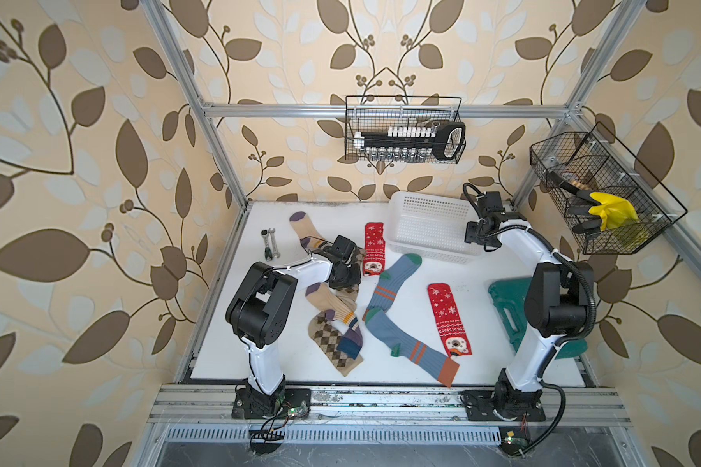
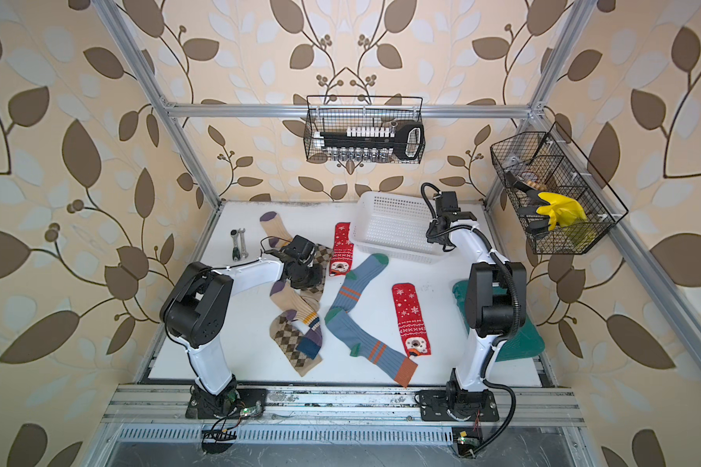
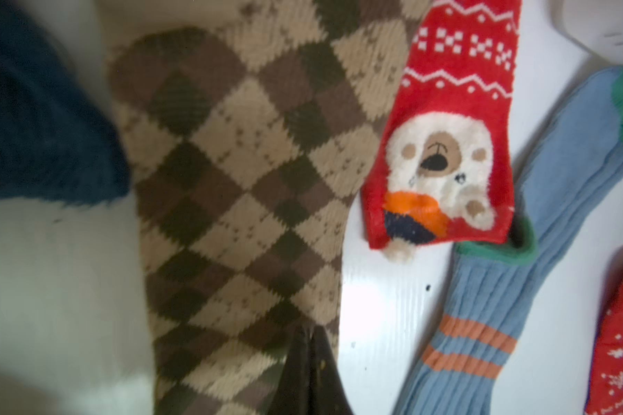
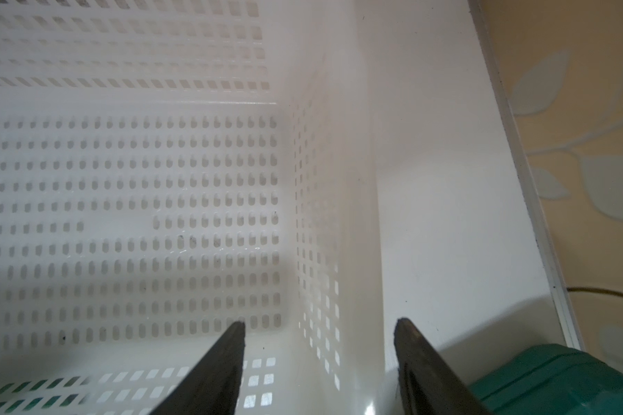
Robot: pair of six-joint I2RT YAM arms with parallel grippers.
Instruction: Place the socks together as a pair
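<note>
Socks lie spread on the white table. My left gripper is shut, low over a brown argyle sock [image 3: 242,207]; another argyle sock [image 1: 327,342] lies at the front left among beige and dark-blue socks [image 1: 349,346]. Two red snowflake socks lie apart, one [image 1: 374,241] by the basket, one [image 1: 448,319] at the front. Two blue-grey striped socks [image 1: 393,280] lie in the middle, end to end. My right gripper is part open over the basket's right rim, the rim between its fingers.
A white perforated basket [image 1: 424,218] stands at the back. A green case [image 1: 510,311] lies under the right arm. Wrenches [image 1: 271,243] lie at the left. Wire baskets hang on the frame.
</note>
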